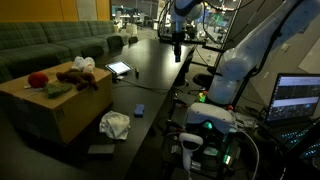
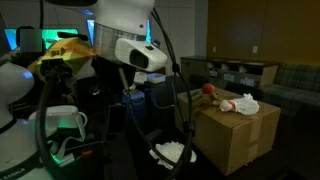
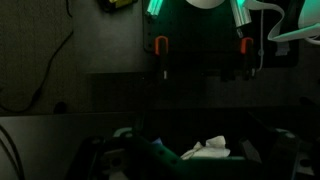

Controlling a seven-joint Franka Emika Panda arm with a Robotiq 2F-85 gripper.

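At the end of the raised arm, my gripper [image 1: 178,50] hangs over the dark table, away from the loose items. It is small and dark there, and in the wrist view the lower part is too dark to show how its fingers stand. A crumpled white cloth [image 1: 115,125] lies on the dark surface beside a cardboard box [image 1: 88,117]. On the box rest a red ball [image 1: 38,79], a brown plush toy [image 1: 77,76] and a green cloth [image 1: 57,89]. Part of a white item [image 3: 210,148] shows low in the wrist view.
A small blue item [image 1: 139,110] and a dark flat block [image 1: 101,149] lie near the cloth. Farther back is a white-screened tablet [image 1: 119,68]. A laptop [image 1: 294,103] stands right of the arm's base. Much of the dark table is clear.
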